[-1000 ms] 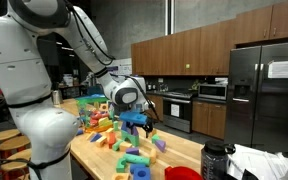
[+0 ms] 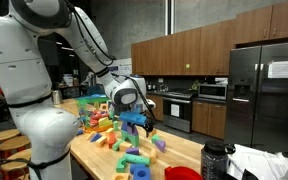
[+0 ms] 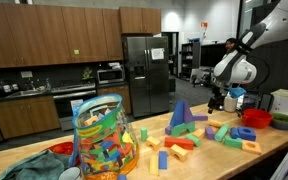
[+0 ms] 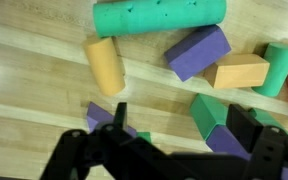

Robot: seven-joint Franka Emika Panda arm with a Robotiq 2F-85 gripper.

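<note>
My gripper is open above the wooden table, its dark fingers apart with nothing held between them. Ahead of the fingers in the wrist view lie a yellow-orange block, a long green block and a purple block. An orange block touches or nearly touches that purple one, with a green cylinder to its right. Another green block is partly hidden by the right finger; the left finger covers part of a purple piece. From the side, the gripper hangs over the scattered blocks.
A clear container full of coloured blocks stands on the table. Near the arm's side are a blue ring and a red bowl. A black canister and white papers occupy the table's right end.
</note>
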